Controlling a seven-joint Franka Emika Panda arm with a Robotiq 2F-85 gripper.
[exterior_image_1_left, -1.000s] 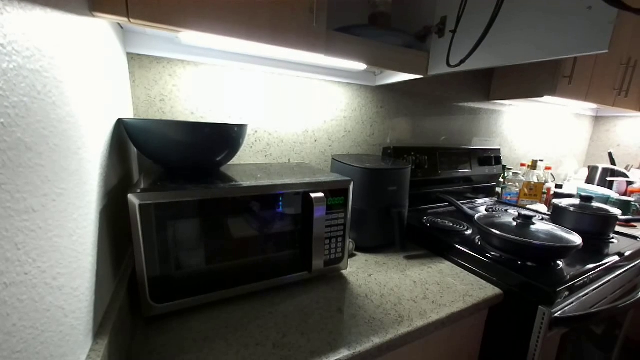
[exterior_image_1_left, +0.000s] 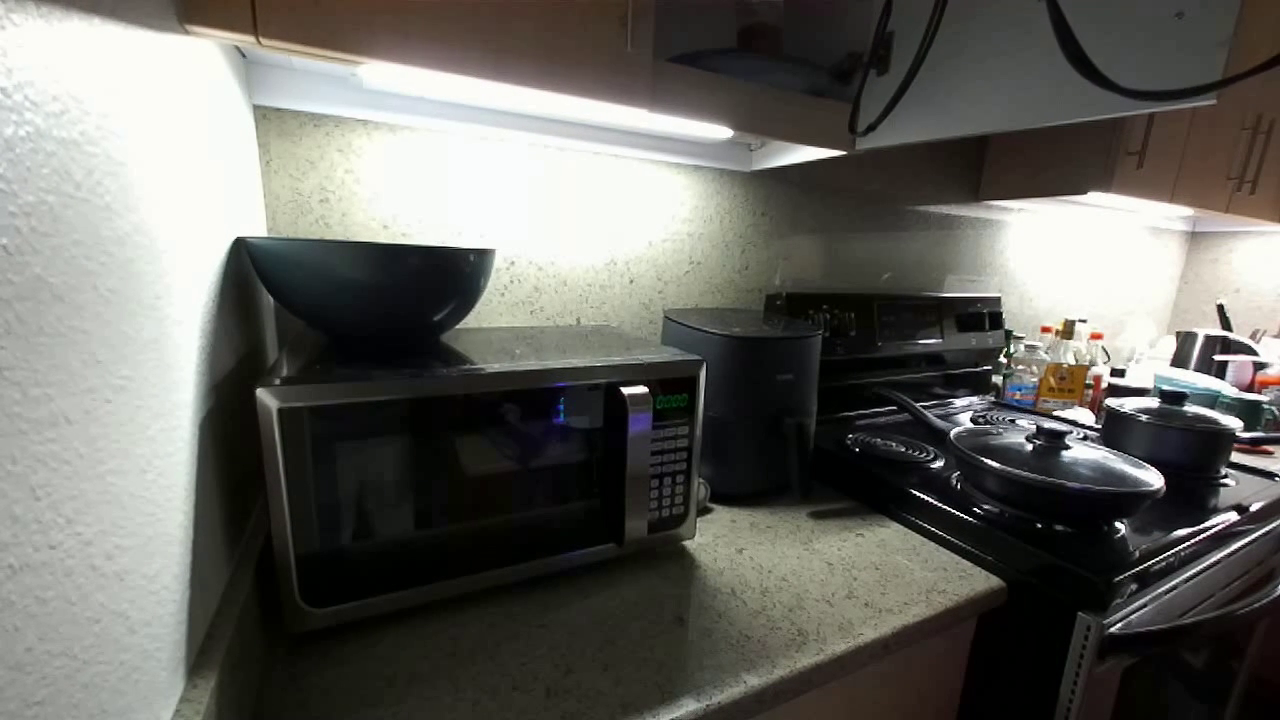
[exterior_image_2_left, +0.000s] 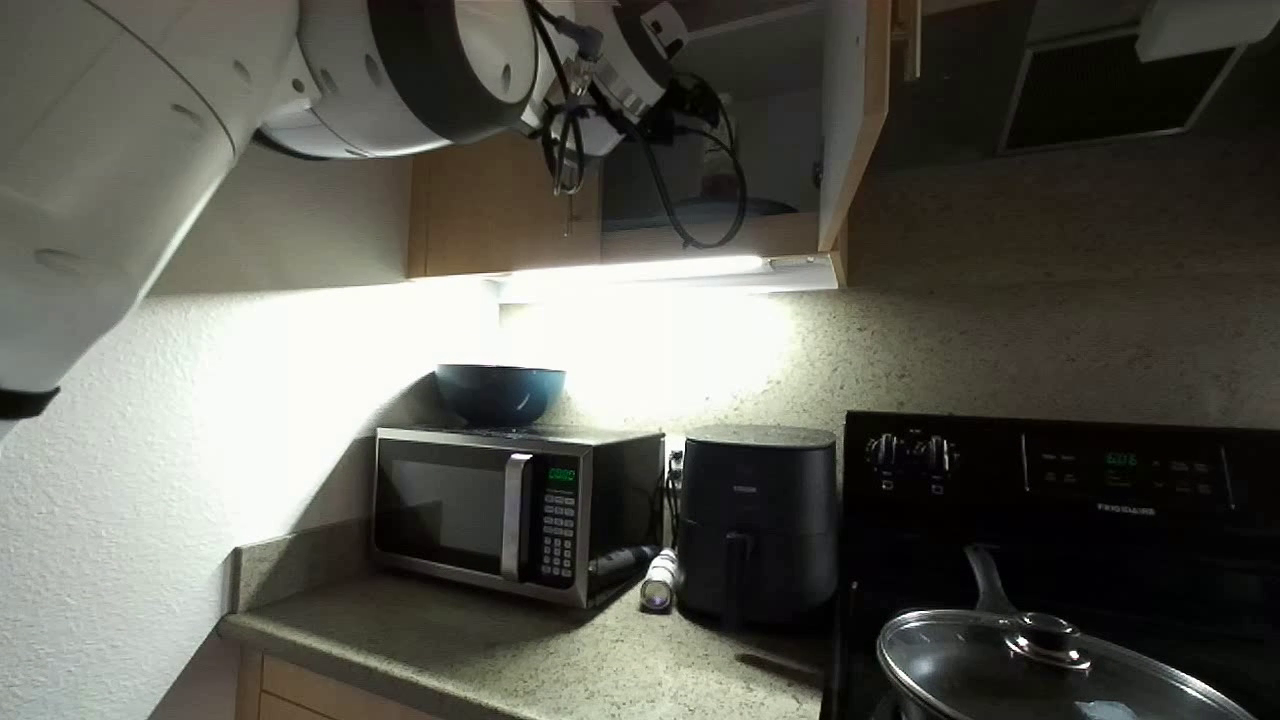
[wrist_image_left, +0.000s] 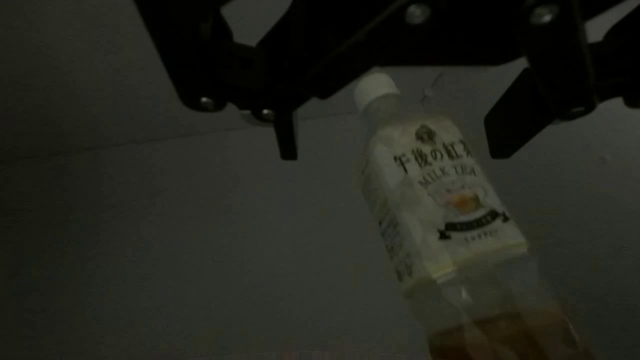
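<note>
A milk tea bottle (wrist_image_left: 444, 186) with a white cap and pale label fills the middle right of the wrist view, tilted in that picture. Dark liquid shows near its bottom. My gripper is open, one finger on each side of the bottle's upper part as seen from the wrist; I cannot tell how far behind the fingers the bottle stands. In exterior view 2 the bottle (exterior_image_2_left: 717, 168) is faint inside the open upper cabinet, partly behind my arm's cables. The gripper itself cannot be made out in the exterior views.
The cabinet door (exterior_image_2_left: 858, 120) stands open right of the arm. Below are a microwave (exterior_image_2_left: 480, 504) with a dark blue bowl (exterior_image_2_left: 498, 394) on top, a black air fryer (exterior_image_2_left: 758, 516), and a stove with a lidded pan (exterior_image_1_left: 1056, 468). The front counter (exterior_image_1_left: 768, 600) is clear.
In exterior view 1 the hanging arm cables have shifted left, and more cable shows at the upper right. The counter, microwave, bowl and stove look the same.
</note>
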